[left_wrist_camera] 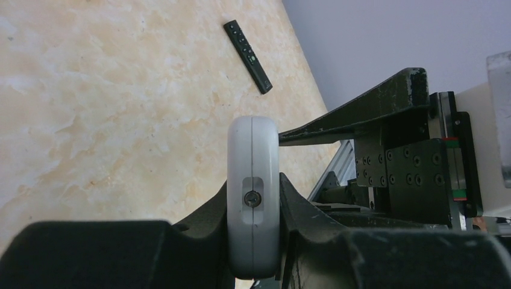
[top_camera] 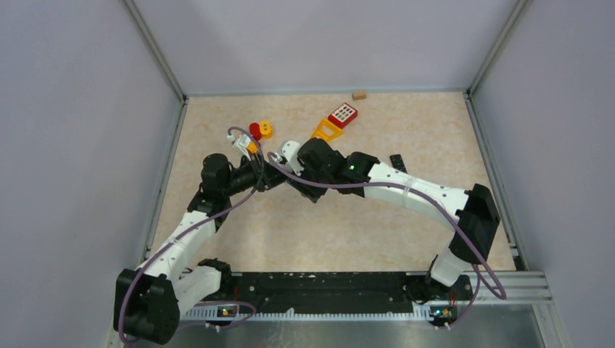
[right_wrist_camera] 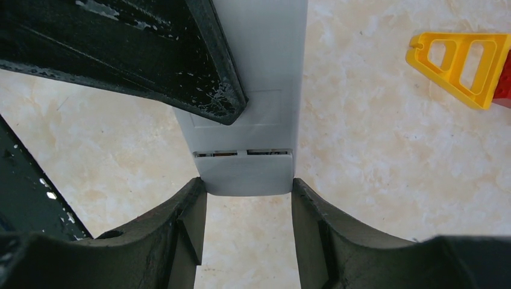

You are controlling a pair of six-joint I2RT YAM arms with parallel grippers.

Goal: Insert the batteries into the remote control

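Observation:
Both grippers meet above the middle-left of the table in the top view. My left gripper is shut on a white housing, seen end-on with a screw in it. My right gripper is shut on a white cover piece [right_wrist_camera: 247,174] at the end of the white housing [right_wrist_camera: 253,126]; a narrow slot with dark insides shows along their seam. A black finger from the other arm lies over the housing. A black remote [left_wrist_camera: 247,56] lies on the table to the right. I cannot see any batteries.
Toward the back lie a red calculator-like block [top_camera: 343,114], a yellow frame [right_wrist_camera: 458,66], red and yellow toys [top_camera: 265,129] and a small wooden block [top_camera: 359,95]. The front middle of the table [top_camera: 326,239] is clear.

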